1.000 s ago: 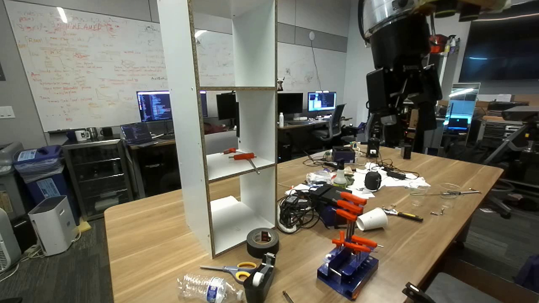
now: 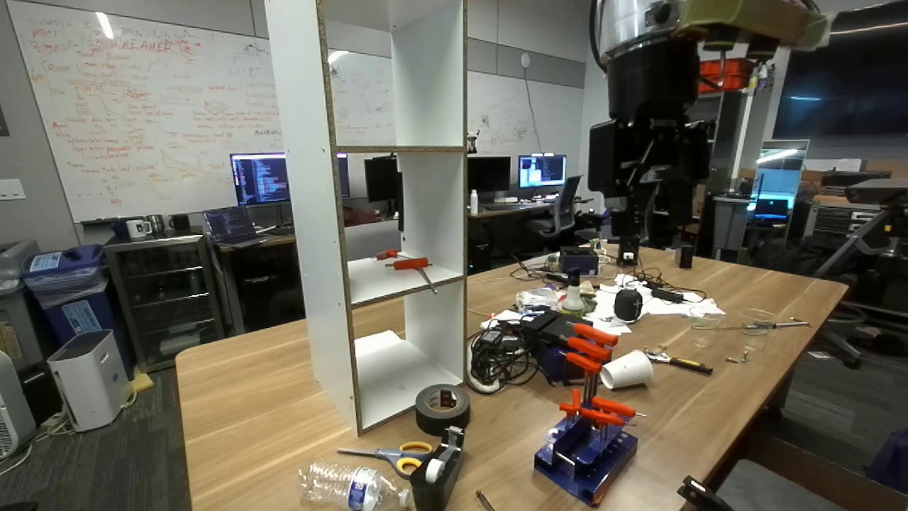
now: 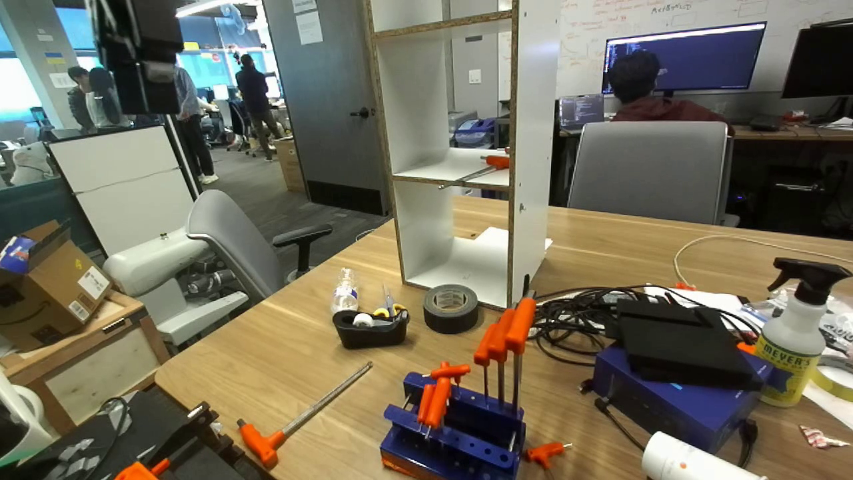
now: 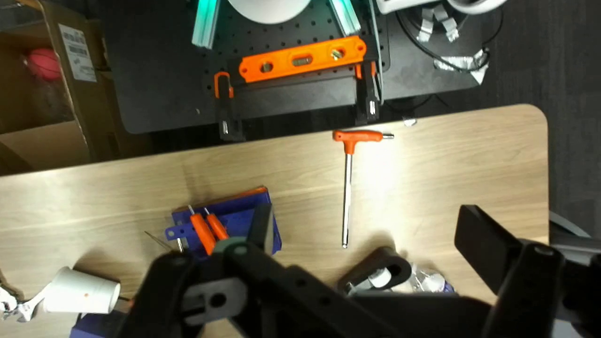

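High over the table hangs my gripper, its two fingers far apart and nothing between them. Below it in the wrist view, an orange T-handle hex key (image 4: 347,174) lies loose on the wood, handle toward the table edge. To its left stands the blue tool holder (image 4: 273,225), partly hidden by a finger. In exterior view 2 several orange-handled keys (image 3: 497,336) stand upright in that holder, and the loose key (image 3: 308,415) lies left of it. More orange-handled keys (image 2: 410,264) rest on the middle shelf of the white shelf unit (image 2: 315,213).
Near the shelf's foot are black tape (image 2: 443,409), a tape dispenser (image 2: 438,477), scissors (image 2: 400,455) and a plastic bottle (image 2: 353,487). A white cup (image 2: 627,370), cables (image 2: 502,353) and a spray bottle (image 3: 792,336) crowd the other side. Bare wood surrounds the loose key.
In exterior view 1 my arm and gripper have shifted left, and the gripper has tilted to hang more nearly straight down. The table's objects look unmoved.
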